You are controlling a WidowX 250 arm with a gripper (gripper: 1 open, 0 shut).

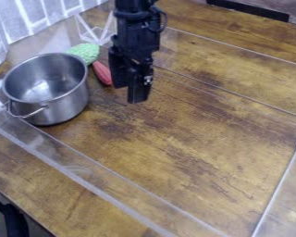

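Observation:
A black robot arm reaches in from the top centre, with its gripper [129,81] low over the table just right of a red object [101,73]. A green object [84,51] lies behind that. A steel pot [45,85] with a wire handle sits on the left. Whether the gripper is open or shut is unclear at this size, and I see nothing clearly held.
The wooden table [194,157] is bare across the middle, right and front. Clear plastic strips run along the left and right sides. A dark edge crosses the back right, and a white cloth hangs at the back left.

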